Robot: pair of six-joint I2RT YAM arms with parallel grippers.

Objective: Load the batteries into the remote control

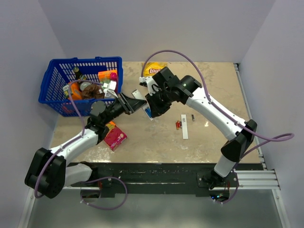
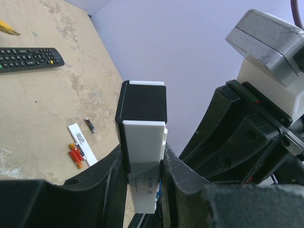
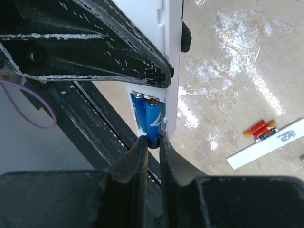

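Note:
A white remote (image 2: 145, 161) is held upright in my left gripper, which is shut on it. In the right wrist view the remote (image 3: 173, 57) shows its open compartment with two blue batteries (image 3: 153, 118) in it. My right gripper is shut at the lower end of the front blue battery, its fingertips right against it. The left gripper's black finger (image 3: 95, 57) crosses the remote above the compartment.
Loose red and orange batteries (image 3: 256, 128) lie by a white strip, likely the cover (image 3: 266, 145). A black remote (image 2: 28, 59), a chip bag (image 1: 154, 69), a blue basket (image 1: 52, 80) and a red box (image 1: 115, 137) surround the middle.

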